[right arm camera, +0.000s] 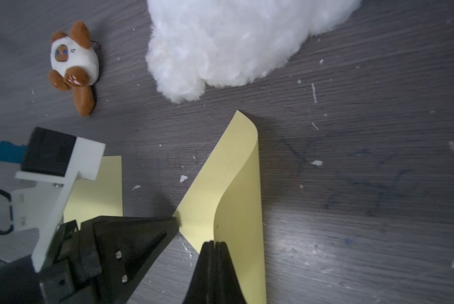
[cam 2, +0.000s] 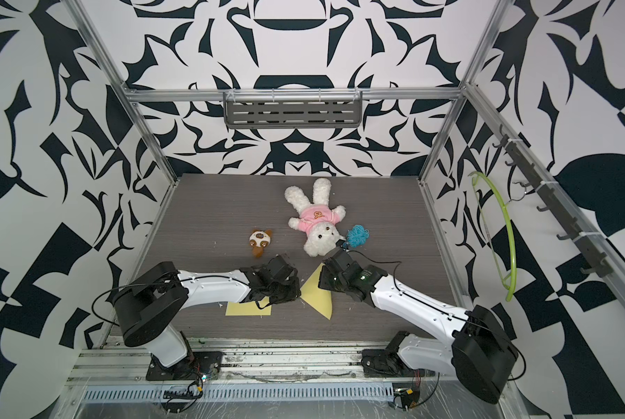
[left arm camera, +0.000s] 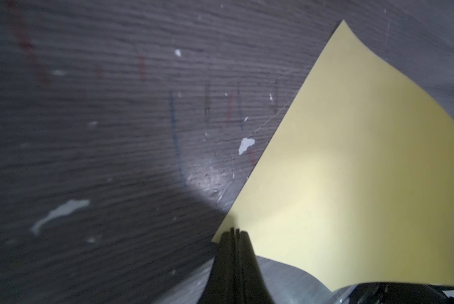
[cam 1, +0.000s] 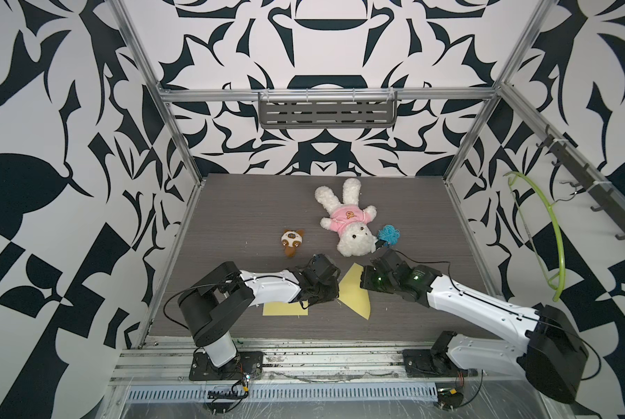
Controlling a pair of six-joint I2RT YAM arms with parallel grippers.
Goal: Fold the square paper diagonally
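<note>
A yellow square paper (cam 1: pixel 354 296) lies between the two grippers, its right part lifted and curling over leftward, as the right wrist view (right arm camera: pixel 237 212) shows. My left gripper is shut with its tips on the paper's left corner. My right gripper is shut at the curled edge of the paper; whether the edge is pinched between its fingers is hard to tell. A second yellow paper (cam 1: pixel 284 309) lies flat under my left arm.
A white plush rabbit (cam 1: pixel 354 230) lies behind the paper, with a brown-and-white toy (cam 1: pixel 291 241) to its left and a blue yarn-like object (cam 1: pixel 389 234) to its right. The back left of the table (cam 1: pixel 235 202) is clear.
</note>
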